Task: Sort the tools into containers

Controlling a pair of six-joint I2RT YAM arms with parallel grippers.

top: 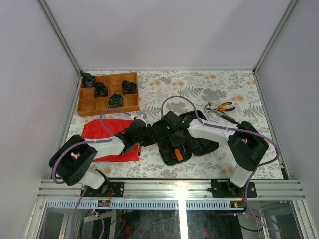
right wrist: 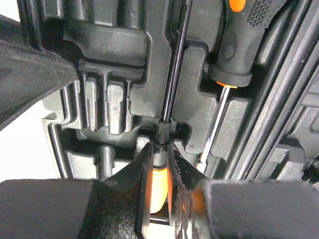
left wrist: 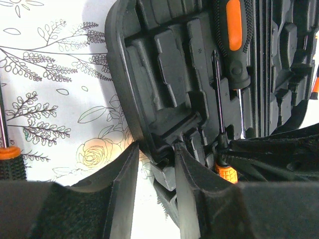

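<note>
An open black tool case (top: 172, 154) with moulded slots lies mid-table. Its left edge is pinched by my left gripper, which is shut on the rim. Inside the case lies a screwdriver with an orange handle (left wrist: 227, 173) and a dark shaft (right wrist: 175, 74). My right gripper is shut around this screwdriver near its collar, low in the case. Beside it rests a second screwdriver with a black-and-orange handle (right wrist: 237, 45). Another screwdriver (left wrist: 11, 162) lies outside the case, on the left.
Pliers with orange handles (top: 227, 106) and a hammer (top: 228, 118) lie at the right on the floral cloth. A wooden compartment box (top: 89, 107) holding dark rolled items stands at the back left, with a red cloth (top: 122, 158) in front of it.
</note>
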